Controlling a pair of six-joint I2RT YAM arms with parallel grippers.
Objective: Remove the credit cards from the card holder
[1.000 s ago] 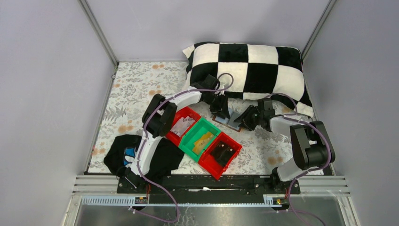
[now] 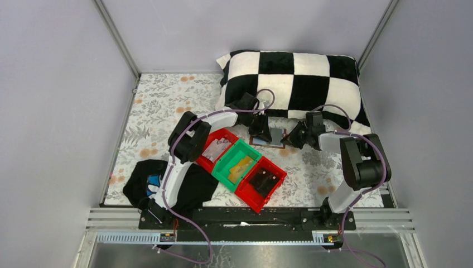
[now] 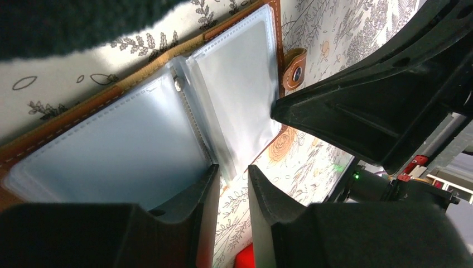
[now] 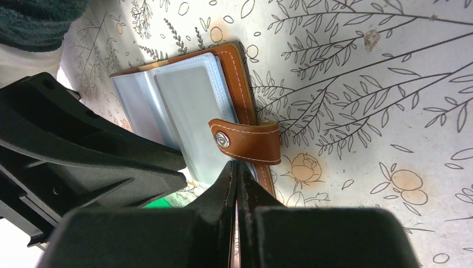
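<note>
A brown leather card holder (image 2: 278,147) lies unfolded on the table between my two grippers. Its clear sleeves (image 3: 240,95) are spread flat, and a snap strap (image 4: 248,142) curls over the right edge. Seen from the right wrist, my right gripper has its fingertips pressed together just below the strap; no sleeve or card is between them. My left gripper stands slightly open at the sleeves' near edge, by the fold, with a gap showing between its fingers. Whether a card sits inside the greyish right sleeve (image 4: 189,106) I cannot tell.
A three-part bin stands just in front of the holder: red compartments at both ends (image 2: 279,173), green in the middle (image 2: 224,165), each with things in it. A checkered pillow (image 2: 309,89) lies behind. Open table (image 2: 318,173) extends to the right.
My right gripper has gone from open to shut. Its fingers came together at the card holder's right edge without getting hold of it. The holder has turned slightly beneath the grippers.
</note>
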